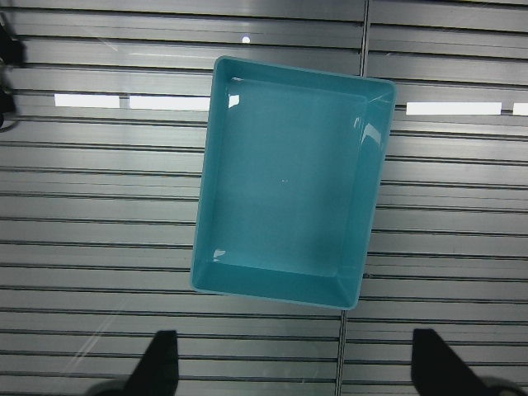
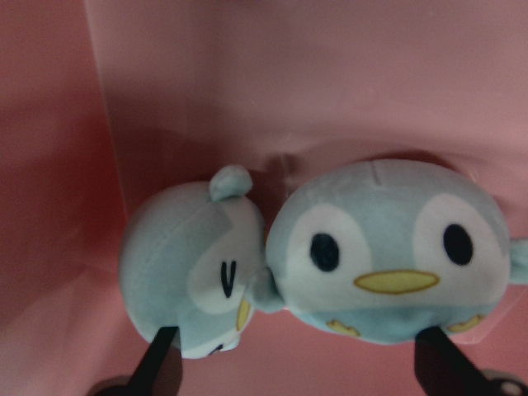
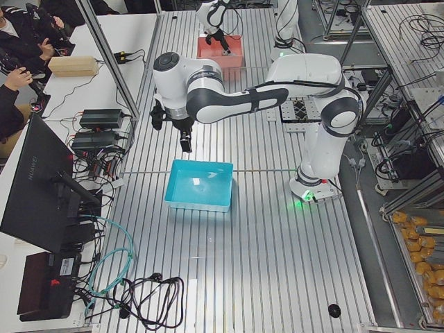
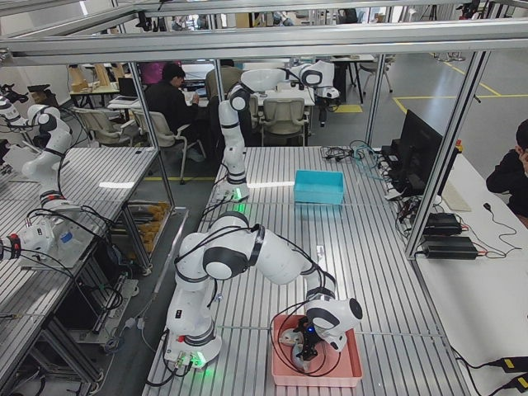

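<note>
An empty turquoise bin point(image 1: 285, 173) lies on the slatted table, below my raised left gripper, whose fingers stand wide apart with nothing between them. In the right wrist view two pale blue penguin plush toys, one lying sideways point(image 2: 177, 264) and one face up point(image 2: 388, 227), sit side by side in a pink bin point(image 2: 272, 82). My right gripper is down inside that bin, fingers apart at the near edge of the toys; it appears open and not closed on either.
A monitor point(image 3: 38, 180), power supplies point(image 3: 100, 118) and cables point(image 3: 146, 298) line one side. The table point(image 3: 257, 257) is mostly clear around the turquoise bin. Metal frame posts and beams point(image 4: 272, 37) surround the workspace.
</note>
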